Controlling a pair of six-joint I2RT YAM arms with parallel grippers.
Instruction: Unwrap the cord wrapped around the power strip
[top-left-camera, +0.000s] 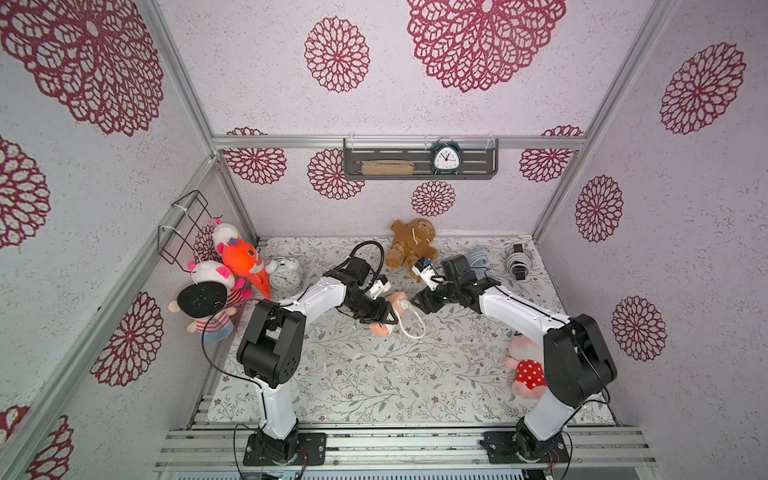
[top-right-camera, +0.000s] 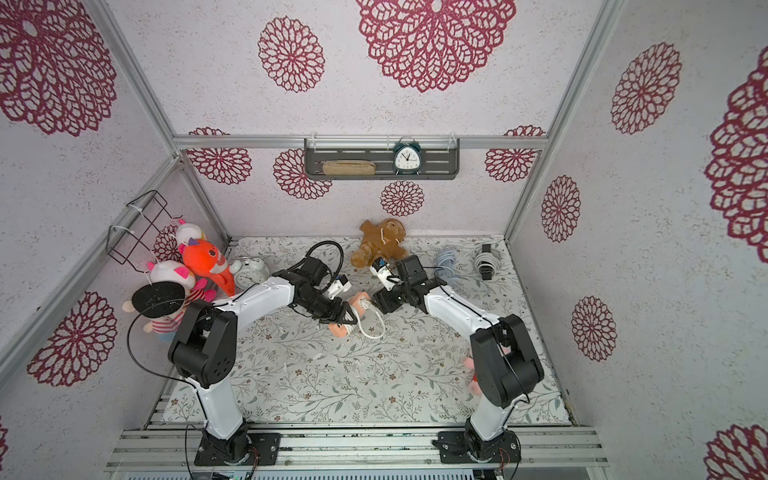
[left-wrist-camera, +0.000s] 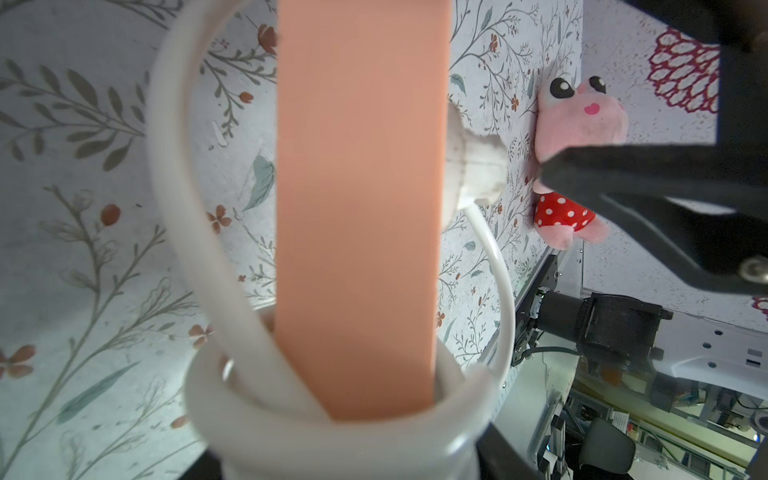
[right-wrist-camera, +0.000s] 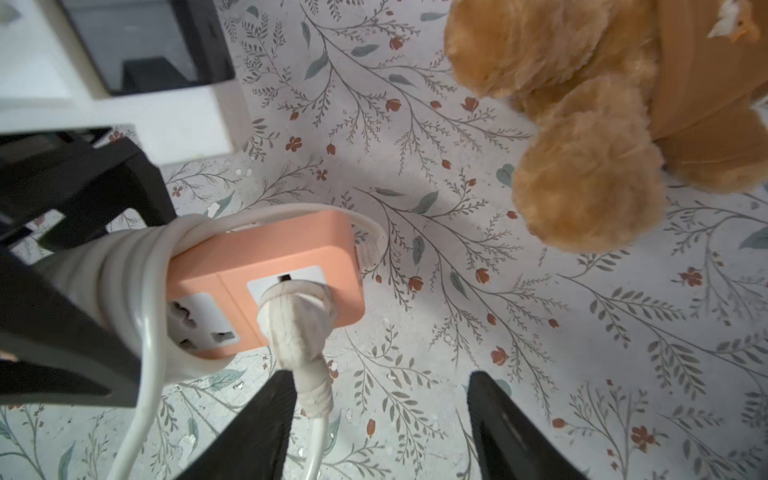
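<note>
The peach power strip (right-wrist-camera: 216, 264), wrapped in loops of white cord (left-wrist-camera: 336, 436), sits between my grippers at the middle of the work area. Its plug (right-wrist-camera: 297, 324) is in a socket near one end. My left gripper (top-left-camera: 382, 318) is at the wrapped strip; its fingertips are largely hidden by cord in the left wrist view, so its grip is unclear. My right gripper has its fingers apart beside the plug end, with nothing seen held between them.
A teddy bear (top-left-camera: 412, 240) lies behind the strip, a pink plush (top-left-camera: 528, 372) at the right front. A white clock (top-left-camera: 285, 272) and plush toys stand at the left. The front middle of the surface is clear.
</note>
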